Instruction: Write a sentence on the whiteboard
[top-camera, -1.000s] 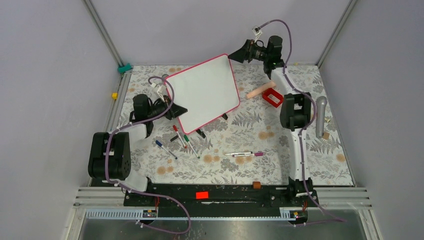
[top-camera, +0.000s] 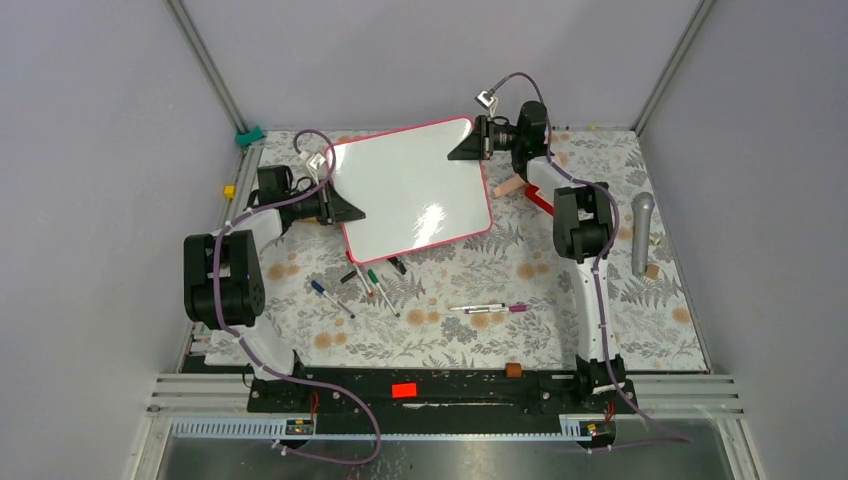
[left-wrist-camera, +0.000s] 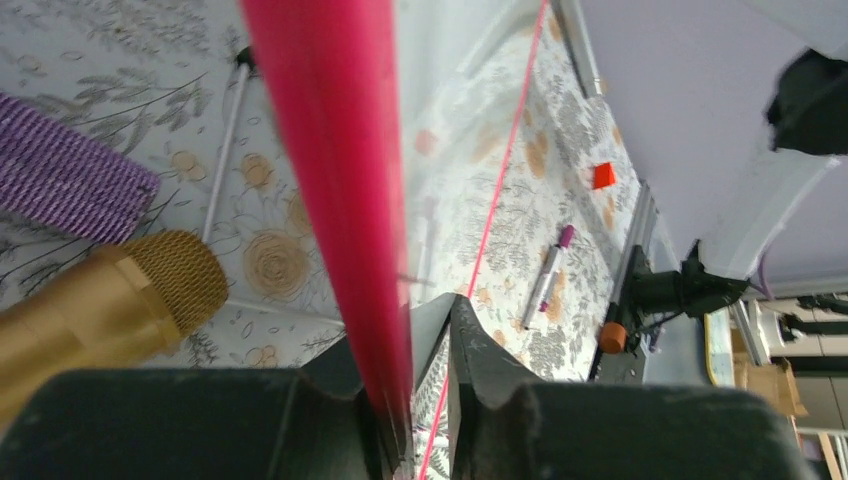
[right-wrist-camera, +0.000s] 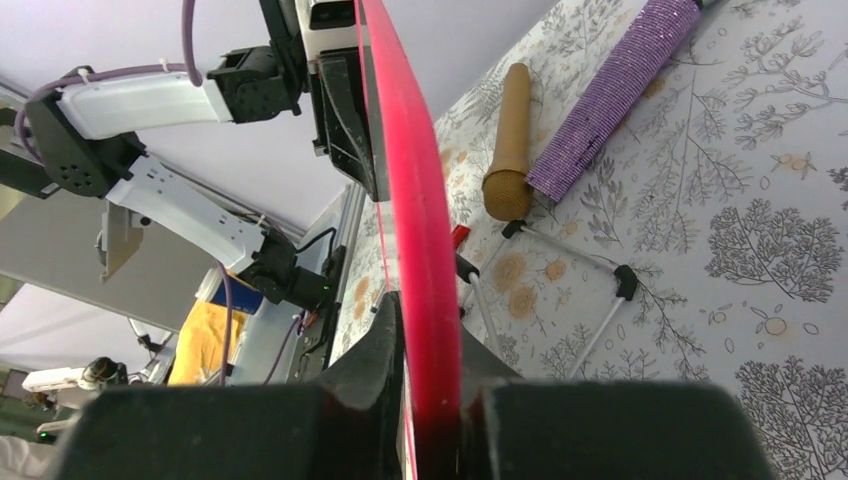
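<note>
A white board with a red rim, the whiteboard (top-camera: 408, 190), is held up tilted over the back of the table. My left gripper (top-camera: 352, 212) is at its left edge, its fingers on either side of the rim (left-wrist-camera: 345, 190). A narrow gap shows between one finger and the board. At the upper right corner, my right gripper (top-camera: 460, 150) is shut on the rim (right-wrist-camera: 425, 230). In front of the board lie a blue marker (top-camera: 332, 298), a green-capped marker (top-camera: 383, 293), a red-capped marker (top-camera: 361, 276) and a purple-capped marker (top-camera: 505, 309).
White rods with black joints (right-wrist-camera: 625, 282) show below the board. Behind them are a gold microphone (right-wrist-camera: 510, 130) and a purple glittery one (right-wrist-camera: 615, 100). On the right lie a grey microphone (top-camera: 642, 233) and a red box (top-camera: 540, 197). Right of the other front markers lies the purple-capped one.
The right gripper has come in from beyond the corner and taken hold of the rim. The board has turned clockwise and its right side shifted right. The left gripper has moved slightly left.
</note>
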